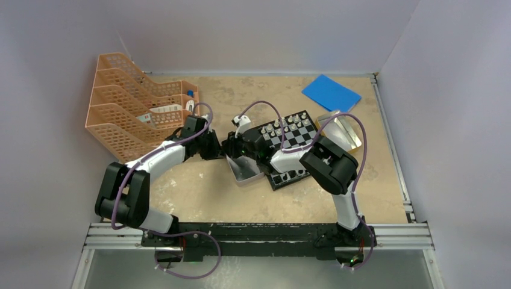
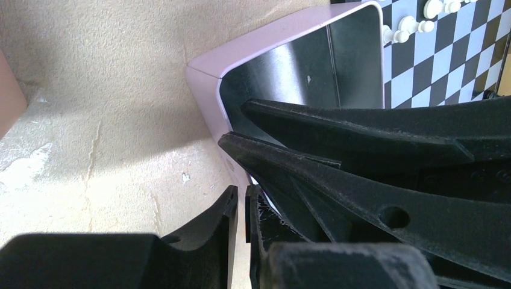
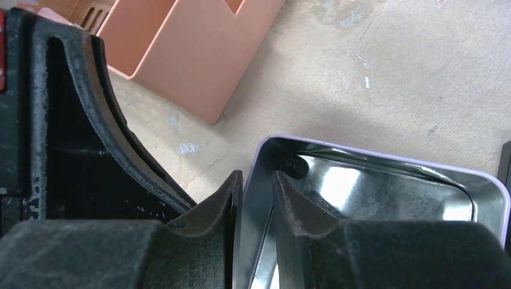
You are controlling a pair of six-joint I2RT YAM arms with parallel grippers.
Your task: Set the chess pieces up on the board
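Observation:
A shallow tray with a pale rim [image 1: 248, 181] stands left of the chessboard [image 1: 294, 140]. My left gripper is shut at the tray's left side, the pale tray wall between its fingers. Just above that side, my right gripper points down, open, one finger on each side of the same wall in its view. A dark chess piece [image 3: 293, 166] lies inside the tray's corner. White pieces [image 2: 416, 25] stand on the board's far side; the right arm hides part of the board.
A tall orange rack [image 1: 123, 99] fills the back left, close to the left arm. Behind the board lies a blue sheet [image 1: 331, 92], and to its right a second, light container [image 1: 344, 133]. The front of the table is clear.

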